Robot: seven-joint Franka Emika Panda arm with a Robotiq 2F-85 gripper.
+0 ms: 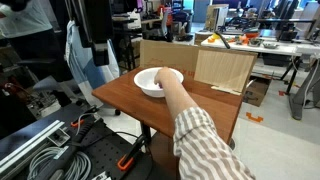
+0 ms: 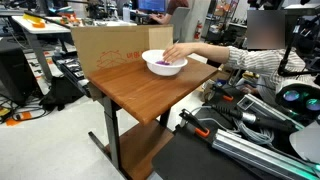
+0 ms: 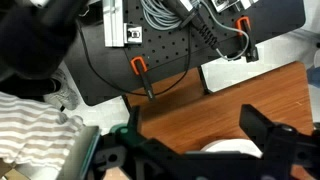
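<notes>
A white bowl (image 1: 149, 91) (image 2: 174, 70) stands on the brown wooden table (image 1: 125, 97). A person's hand (image 2: 180, 51) reaches into it, and something small and purple (image 2: 163, 62) shows inside. In the wrist view, only part of the bowl (image 3: 232, 147) appears at the bottom edge. My gripper is open, its dark fingers (image 3: 131, 125) wide apart with the table and part of the bowl showing between them. It hangs high and to the side of the table, well away from the bowl.
Cardboard panels (image 2: 110, 48) stand along the table's back edge. The person's striped sleeve (image 1: 198, 140) crosses the near side. A black base (image 3: 190, 55) with cables and orange-handled clamps (image 3: 139, 66) adjoins the table. Bare wood lies beside the bowl.
</notes>
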